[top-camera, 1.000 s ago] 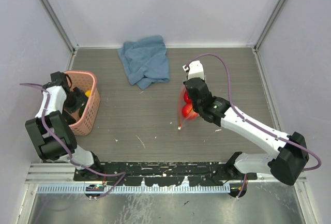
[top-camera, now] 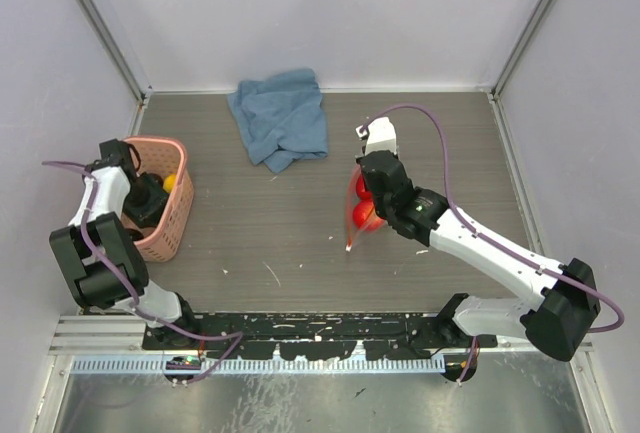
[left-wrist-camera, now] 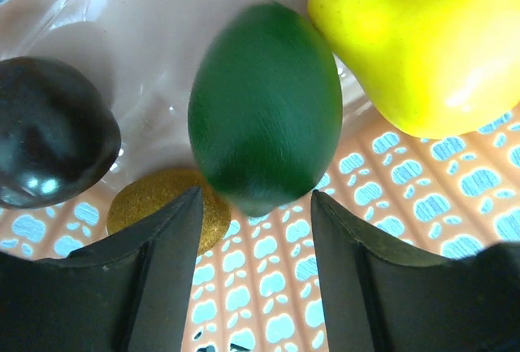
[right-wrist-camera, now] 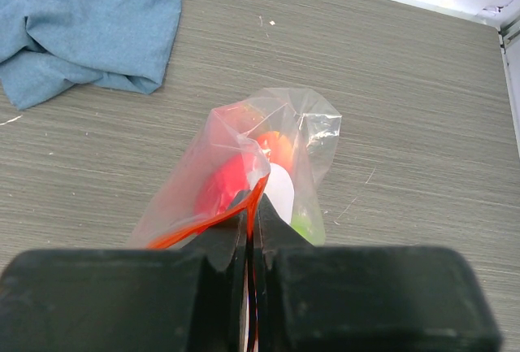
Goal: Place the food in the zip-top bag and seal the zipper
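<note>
My left gripper is inside the pink basket [top-camera: 170, 239], fingers apart, just at a dark green avocado-like item [left-wrist-camera: 264, 100]. Beside it lie a yellow pear [left-wrist-camera: 414, 35], a dark purple item [left-wrist-camera: 50, 132] and a brown item [left-wrist-camera: 162, 197]. At centre right, my right gripper is shut on the orange zipper edge of the clear bag [right-wrist-camera: 313, 141], which holds red, orange, white and pale green items.
A crumpled blue cloth [top-camera: 278, 118] lies at the back middle. The table's middle [top-camera: 250, 233] between basket and bag is clear.
My left gripper has shifted slightly within the basket, with more of the yellow item showing from above. The right arm is almost unchanged.
</note>
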